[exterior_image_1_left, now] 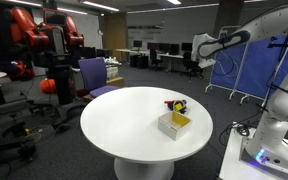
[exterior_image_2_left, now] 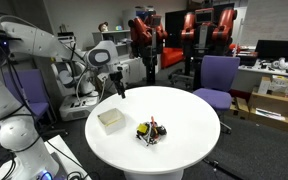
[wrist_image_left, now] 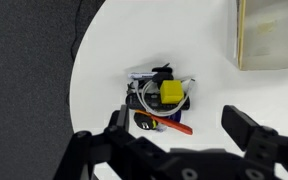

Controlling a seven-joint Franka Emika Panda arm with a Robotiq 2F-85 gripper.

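Observation:
A small heap of mixed items (exterior_image_2_left: 151, 131) lies on the round white table. From above, the heap shows a yellow block (wrist_image_left: 171, 92), a pale looped cable (wrist_image_left: 144, 98), a red-orange stick (wrist_image_left: 172, 123) and several dark pieces. To one side of the heap stands an open beige box (exterior_image_1_left: 174, 124), with a yellow inner wall in exterior view 1. My gripper is high above the table, pointing down. Its dark fingers (wrist_image_left: 119, 125) are spread wide in the wrist view, with nothing held between them.
The white tabletop (exterior_image_1_left: 114, 120) is bare apart from the heap and the box. A purple chair (exterior_image_2_left: 219, 76) stands beyond the table. A large red and black robot (exterior_image_1_left: 56, 40) is also in the room.

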